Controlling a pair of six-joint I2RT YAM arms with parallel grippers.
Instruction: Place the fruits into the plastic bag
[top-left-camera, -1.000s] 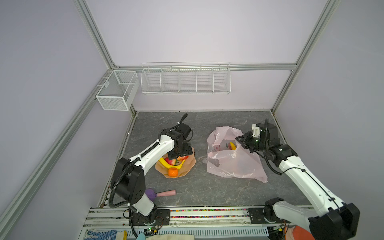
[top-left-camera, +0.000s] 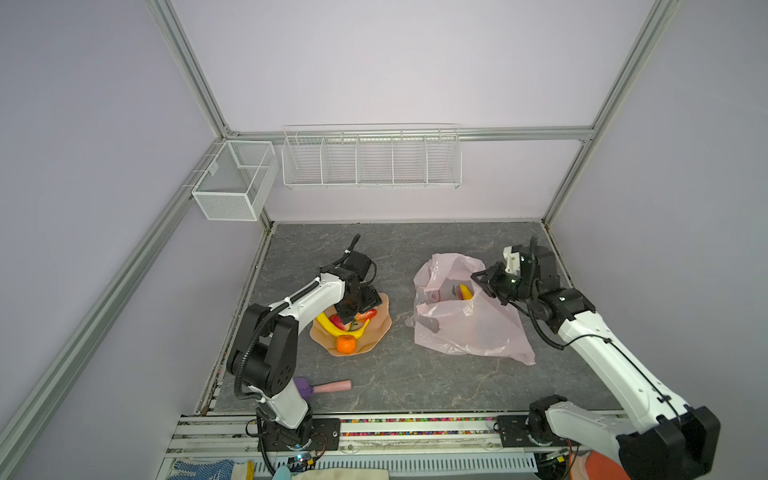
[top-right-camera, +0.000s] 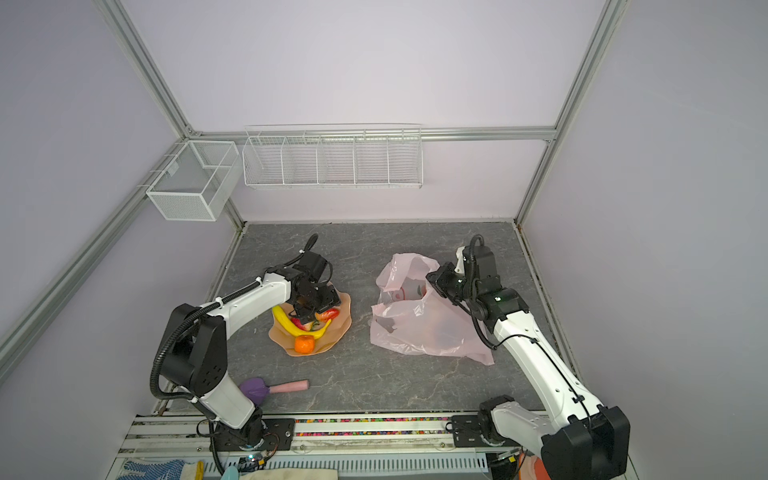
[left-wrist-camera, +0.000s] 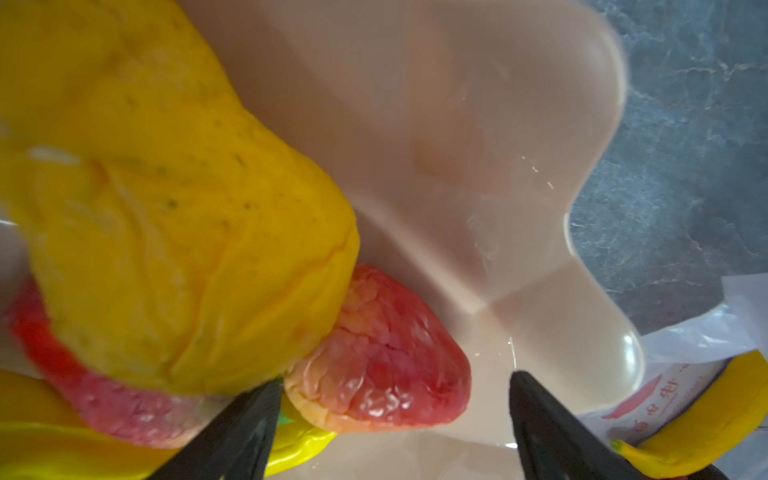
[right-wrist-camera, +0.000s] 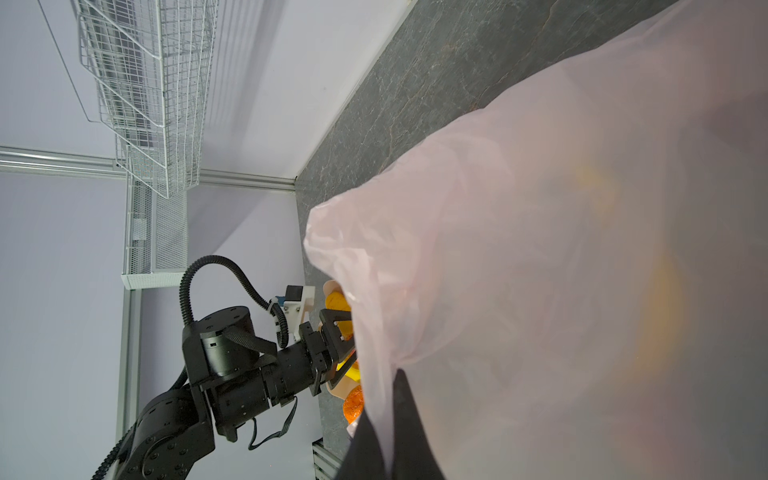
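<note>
My left gripper is low over the peach bowl (top-left-camera: 378, 336), its fingers parted around a red-yellow fruit (left-wrist-camera: 376, 352). Beside that fruit lie a large yellow fruit (left-wrist-camera: 176, 240), another red fruit, a banana (top-right-camera: 285, 320) and an orange (top-left-camera: 345, 344). My right gripper is shut on the upper edge of the pink plastic bag (top-left-camera: 472, 336), holding it raised. A yellow banana (top-left-camera: 465, 292) shows inside the bag.
A purple tool with a pink handle (top-left-camera: 332, 386) lies at the front left. Wire baskets (top-left-camera: 372, 160) hang on the back wall. Bare counter (top-right-camera: 336, 240) lies behind the bowl and bag.
My left arm and gripper have shifted slightly over the bowl, with the wrist moving left. The right arm and the bag have not visibly moved.
</note>
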